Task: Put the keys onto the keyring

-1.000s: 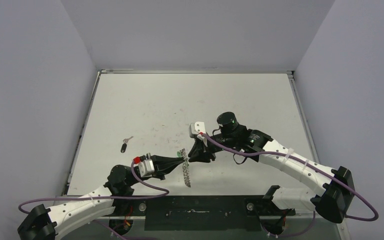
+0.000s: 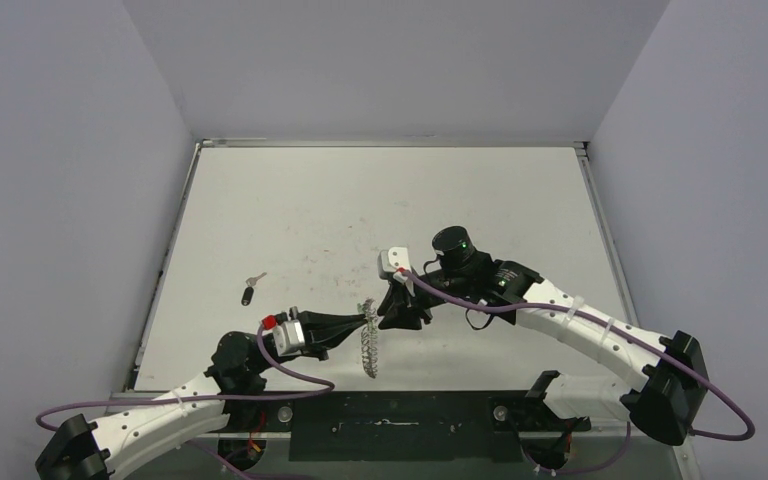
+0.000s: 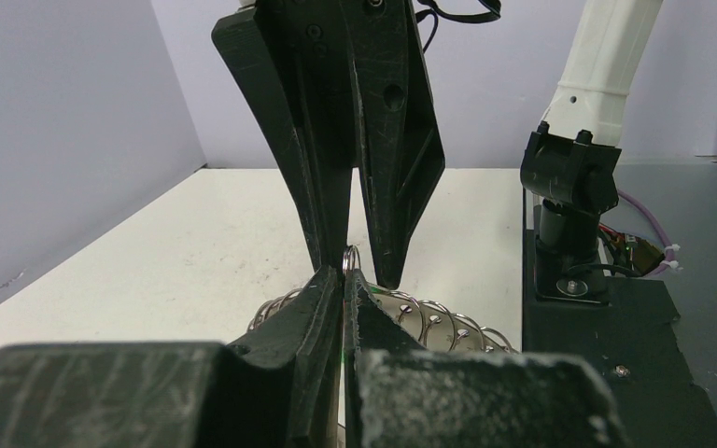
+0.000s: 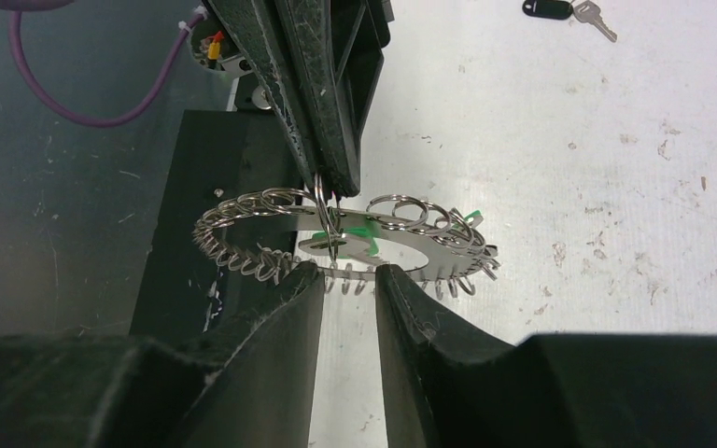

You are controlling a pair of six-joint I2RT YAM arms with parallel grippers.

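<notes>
My left gripper is shut at the top of the keyring, a metal band with many small rings that hangs from its fingertips by a ring. My right gripper stands open just beside it, its two fingers either side of that ring in the left wrist view. In the right wrist view the band hangs below the left fingers, with a green piece behind it. A key with a black fob lies on the table to the left.
The white table is clear at the back and middle. Walls stand on both sides and at the back. A dark plate runs along the front edge.
Both grippers have shifted only very slightly. The hanging keyring has swung a little, and its green piece shows less in the top view.
</notes>
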